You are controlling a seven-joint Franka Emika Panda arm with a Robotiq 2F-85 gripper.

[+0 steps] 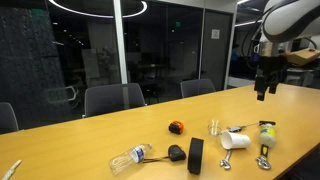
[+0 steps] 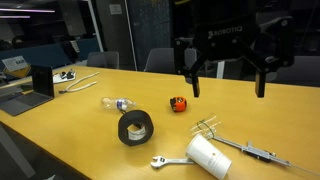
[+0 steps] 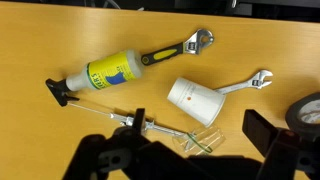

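Note:
My gripper (image 2: 227,92) hangs open above the table, its two dark fingers well apart and nothing between them. In the wrist view, a white cup (image 3: 195,100) lies on its side beneath the gap between the fingers. Close to it are an adjustable wrench (image 3: 250,82), a second wrench with a black and yellow handle (image 3: 178,48), and a yellow-labelled bottle (image 3: 108,72). A long thin metal tool (image 3: 150,125) runs below the cup, beside a small wire-like item (image 3: 205,141). The black ring (image 2: 136,128) stands on edge left of the cup in exterior view 2.
A clear plastic bottle (image 1: 131,158) lies at the left, with a black-headed item (image 1: 177,153) beside it. Farther back sits a red and black object (image 1: 176,128). A laptop (image 2: 42,88) is at the far left. Chairs line the far edge; much of the tabletop's left is clear.

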